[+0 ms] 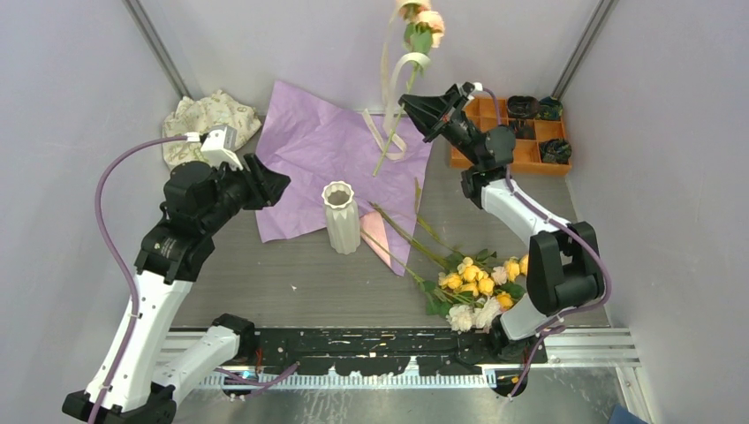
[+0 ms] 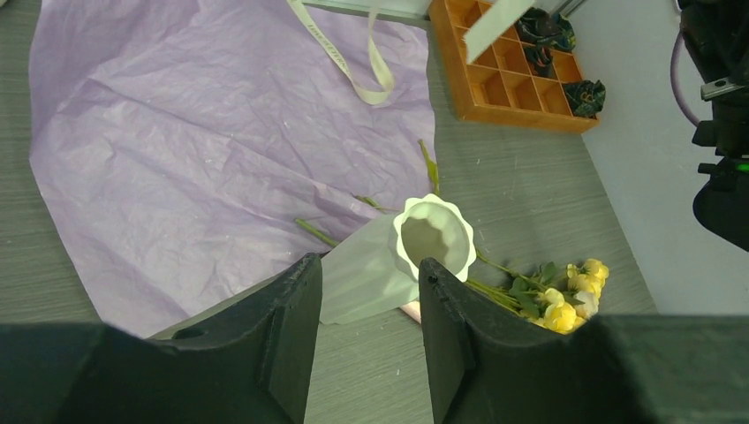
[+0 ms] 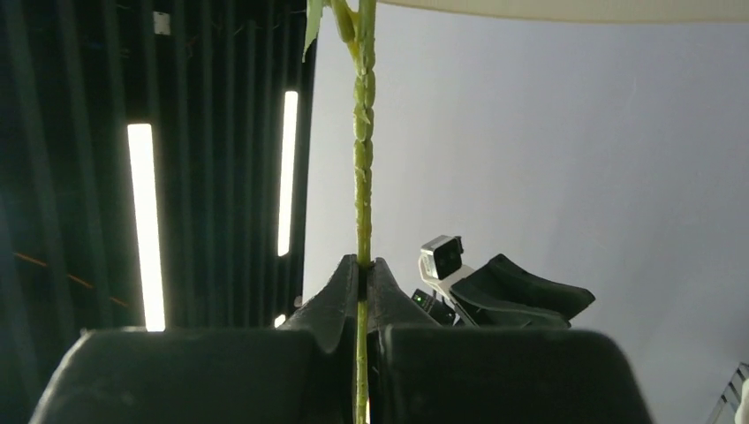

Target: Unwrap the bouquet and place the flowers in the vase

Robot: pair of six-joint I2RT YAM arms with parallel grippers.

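Note:
A cream ribbed vase with a scalloped rim stands upright and empty near the middle of the table. My right gripper is shut on a green flower stem. That flower's peach blooms rise at the top edge of the top view. Its bare stem end hangs over the purple paper, behind and right of the vase, clear of the rim. To the vase's left, my left gripper is open and empty. In the left wrist view, the vase shows beyond its parted fingers.
More flowers, yellow, white and pink, lie at the front right, stems towards the vase. Purple paper covers the back middle. A cream ribbon trails from the held flower. An orange divided box sits back right; crumpled cloth, back left.

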